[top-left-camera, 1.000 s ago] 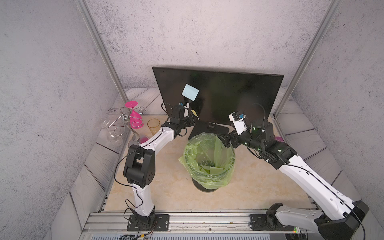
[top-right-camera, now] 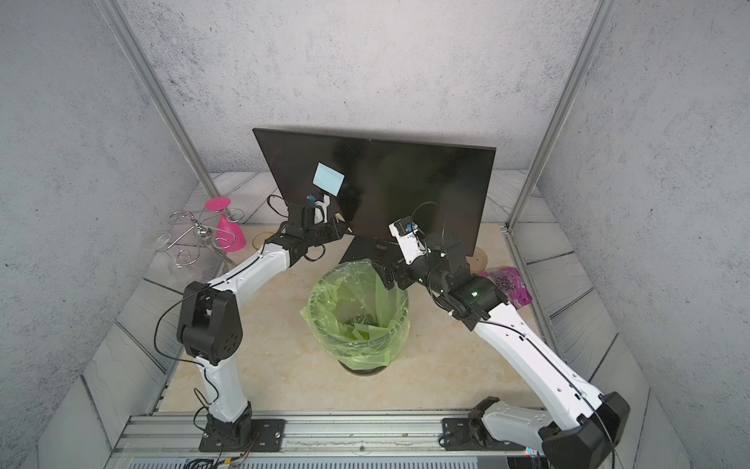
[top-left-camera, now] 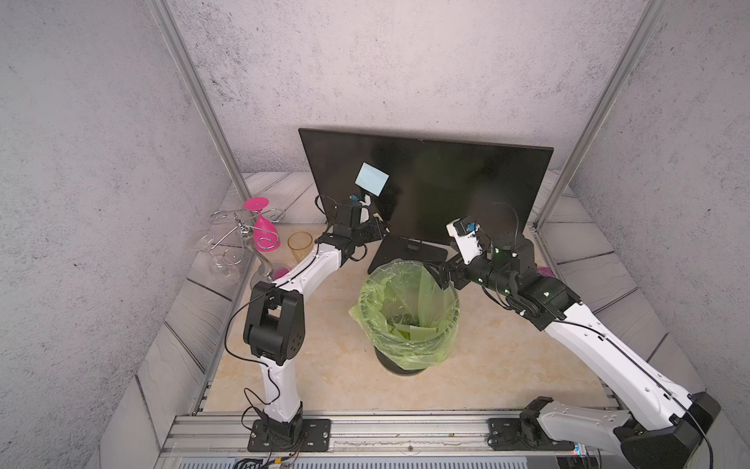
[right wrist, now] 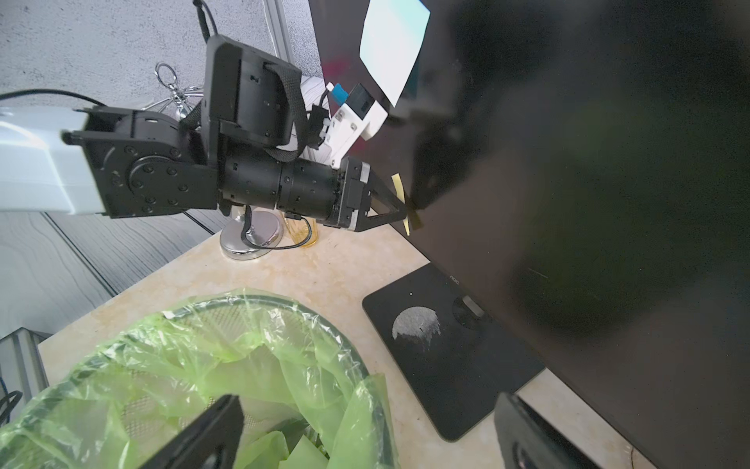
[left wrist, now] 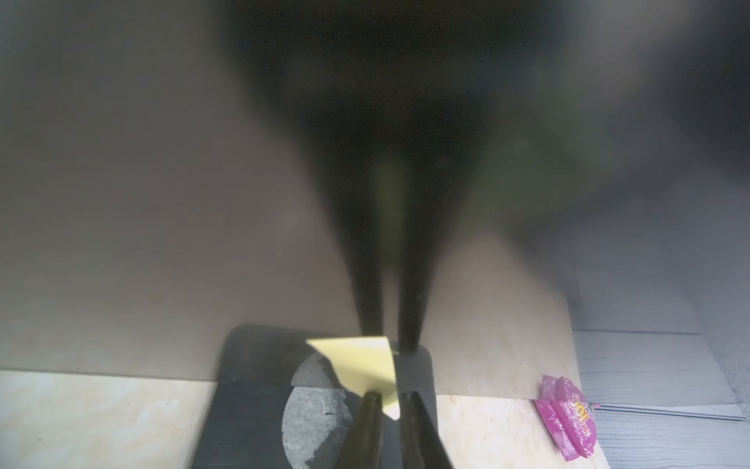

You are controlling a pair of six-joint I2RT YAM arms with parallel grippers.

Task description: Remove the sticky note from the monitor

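Observation:
A yellow sticky note stands out from the lower left of the black monitor. My left gripper is close to the screen, its fingers parted by a narrow gap. The note's lower corner lies in that gap; whether the fingers touch it cannot be told. From the side, in the right wrist view, the note appears as a thin strip at the fingertips. A light blue sticky note is on the screen above. My right gripper is open and empty, at the rim of the bin.
The bin, lined with a green bag and holding some paper, stands before the monitor's stand. A wire rack with a pink glass is at the left. A pink packet lies at the right.
The left gripper has edged slightly right toward the screen, and less of the yellow note shows beyond it. The right arm and blue note stay in place.

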